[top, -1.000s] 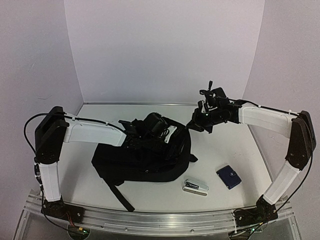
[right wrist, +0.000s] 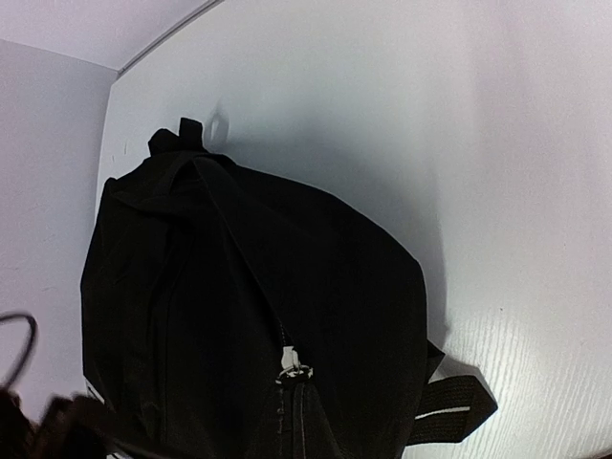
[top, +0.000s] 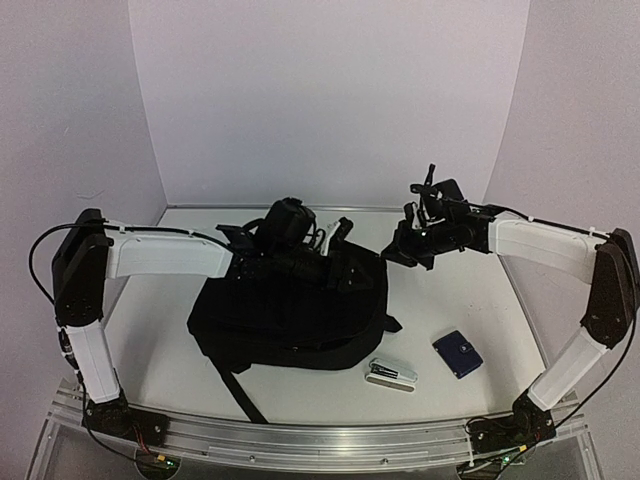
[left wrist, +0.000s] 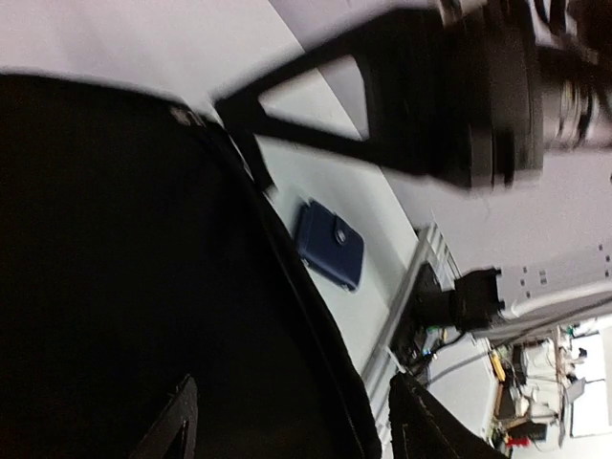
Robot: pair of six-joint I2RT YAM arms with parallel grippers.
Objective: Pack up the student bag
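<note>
The black bag lies on the left and middle of the table, one strap hanging toward the front edge. In the top view my left gripper is over the bag's right part; its fingers stand wide apart in the left wrist view, with the dark bag beyond them. My right gripper is at the bag's back right corner, its tips close to the rim; whether they touch or hold it is unclear. A zipper pull shows on the bag in the right wrist view, where my right fingers are closed together at it.
A stapler in a clear and white case lies right of the bag's front corner. Farther right is a dark blue notebook or wallet. The table's back right is bare, and walls enclose the sides and back.
My left gripper has risen and shifted back over the bag. The right gripper has moved slightly right, and the bag's right side has shifted a little the same way. Stapler and notebook are unmoved.
</note>
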